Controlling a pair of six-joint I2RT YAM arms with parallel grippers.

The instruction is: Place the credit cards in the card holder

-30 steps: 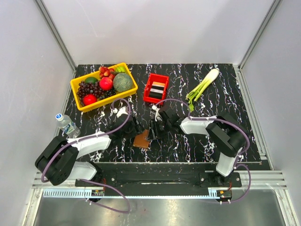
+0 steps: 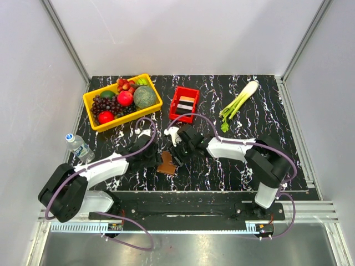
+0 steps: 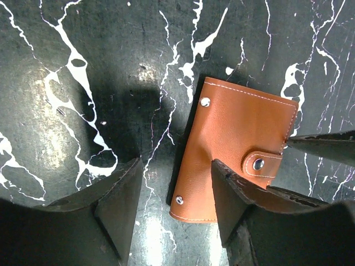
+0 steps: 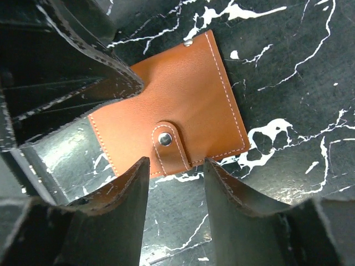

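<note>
The brown leather card holder [image 2: 167, 164] lies closed on the dark marbled table, its snap flap fastened. My left gripper is part open at the holder's left edge. One finger [image 3: 228, 180] overlaps the leather in the left wrist view, the other is above bare table, and nothing is gripped. On the other side, my right gripper stands open around the snap flap's end, no grip visible. Cards [image 2: 184, 106], one dark and white and one tan, appear to lie inside the red basket [image 2: 173, 103].
A yellow crate [image 2: 128, 117] of fruit stands at back left, with a water bottle [image 2: 80, 148] near the left edge. Celery [image 2: 238, 105] lies at back right. Both grippers are close together over the holder; the table's right side has free room.
My left gripper has come down the picture along the holder's left side. The right gripper has shifted left toward the holder's flap. The holder stays roughly in place.
</note>
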